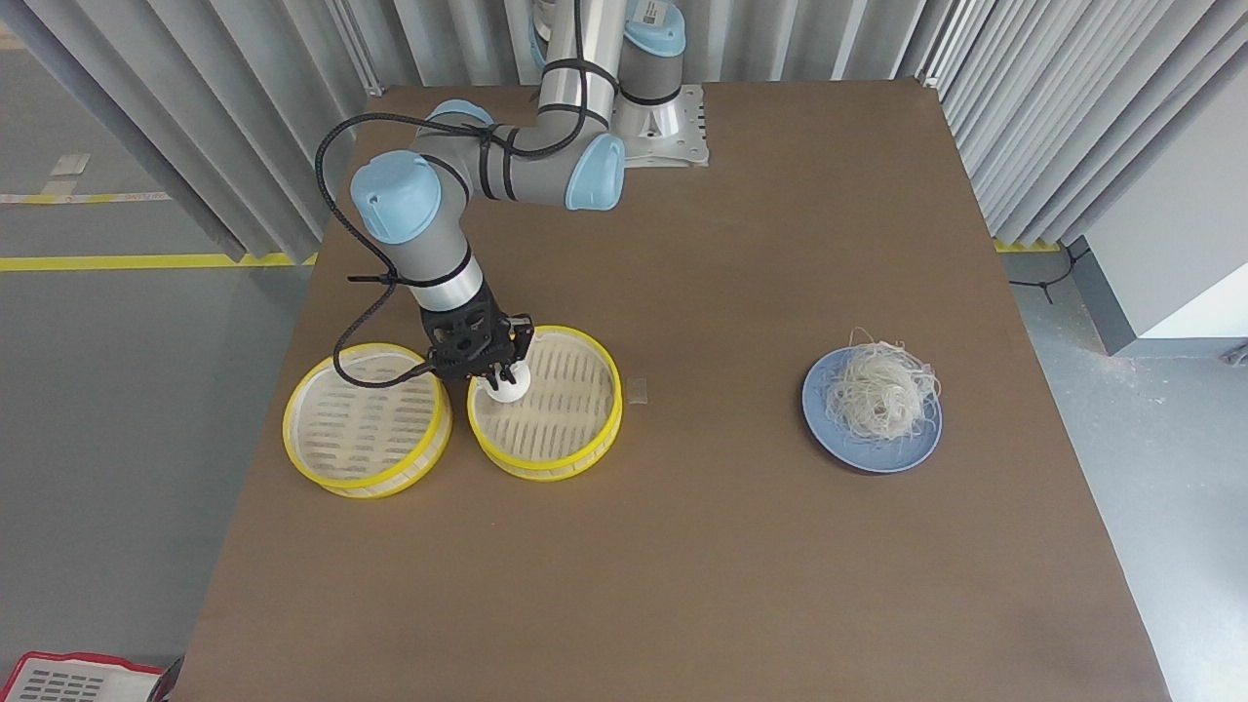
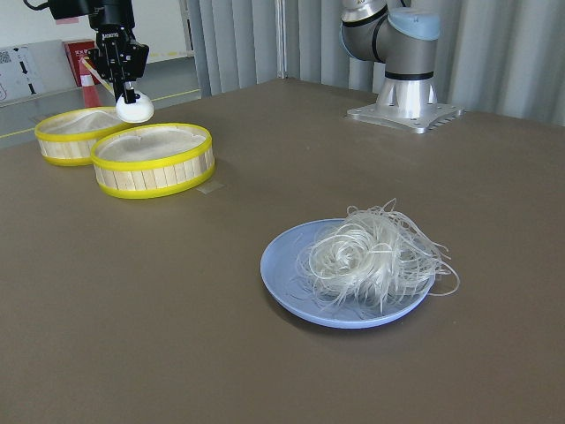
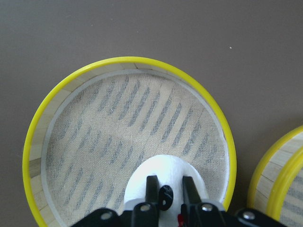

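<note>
The gripper is shut on a white round object point(image 2: 134, 113) with a dark spot at its top between the fingers. It hangs above the rim of the right-hand yellow-rimmed sieve point(image 1: 550, 433), near that sieve's upper left in the front view. The second sieve point(image 1: 357, 415) sits just left of it. Both show mesh bottoms with nothing in them. A blue plate point(image 2: 287, 287) with a heap of white thin strands point(image 1: 879, 388) lies on the right of the table.
The brown table point(image 1: 702, 562) is clear at the front and centre. The arm's grey base point(image 2: 406, 115) stands at the back, with curtains behind it.
</note>
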